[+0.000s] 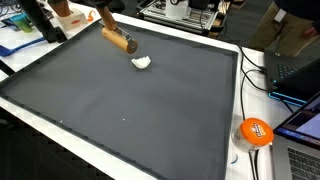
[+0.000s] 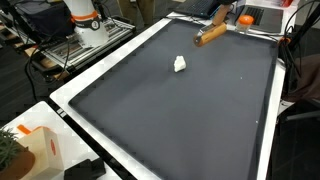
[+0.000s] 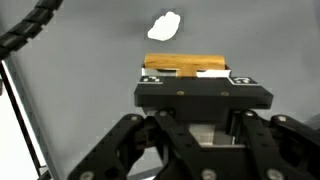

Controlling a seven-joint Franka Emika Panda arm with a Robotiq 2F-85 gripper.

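A light wooden piece hangs over the far side of the dark board, a rounded bar with what looks like a stem above it. My gripper is shut on that stem; in the wrist view the wooden bar lies across the fingertips. From the second exterior view the same wooden bar is tilted, near the middle of the board's far edge. A small white lump rests on the board, apart from the wood; the wrist view has this white lump just beyond the bar.
Most of the dark board is bare. An orange-topped container stands off its right side, by a laptop and cables. Coloured clutter lies beyond the far left corner.
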